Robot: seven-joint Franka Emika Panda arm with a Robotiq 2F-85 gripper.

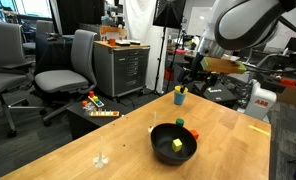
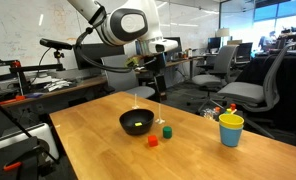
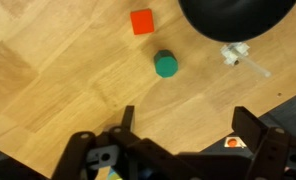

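My gripper is open, its fingers wide apart with nothing between them. It hangs well above the wooden table. In the wrist view a green block (image 3: 165,63) lies on the table ahead of the fingers, with a red block (image 3: 142,21) farther up. The black bowl (image 3: 238,15) is cut off by the top edge. In exterior view 1 a yellow block (image 1: 176,145) lies inside the bowl (image 1: 182,158). A blue cup (image 2: 229,136) with a yellow rim or insert stands apart from the blocks.
A small white object with a thin stick (image 3: 235,53) is beside the bowl. A black box (image 1: 83,122) with colourful items on top stands at the table's edge. Much of the table is bare. Office chairs (image 1: 66,70) stand beyond it.
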